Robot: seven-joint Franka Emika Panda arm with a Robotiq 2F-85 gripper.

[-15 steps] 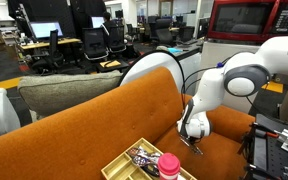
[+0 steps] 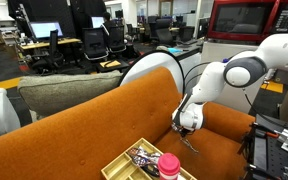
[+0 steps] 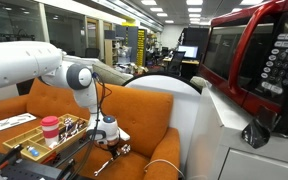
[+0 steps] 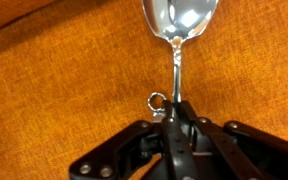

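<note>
A shiny metal spoon [image 4: 180, 18] extends upward in the wrist view, its bowl at the top edge. My gripper is shut on the spoon's thin handle. Just left of the fingertips, a small metal ring-shaped end [image 4: 157, 102] of another item shows against the orange cloth; the rest of it is hidden by the gripper. From outside, the gripper [image 2: 183, 132] is low over the orange sofa seat, where a thin metal utensil [image 2: 190, 145] is visible. How far the spoon is from the cloth, I cannot tell.
A wooden tray [image 2: 115, 170] with compartments holds several metal utensils [image 2: 144, 157]. Beside them is a container with a red lid [image 2: 169, 164]. The sofa's backrest [image 2: 84, 120] rises behind the seat. Bare seat lies around the gripper.
My gripper has shifted a little to the left in exterior view 1. The tray and the red-lidded container have stayed in place.
</note>
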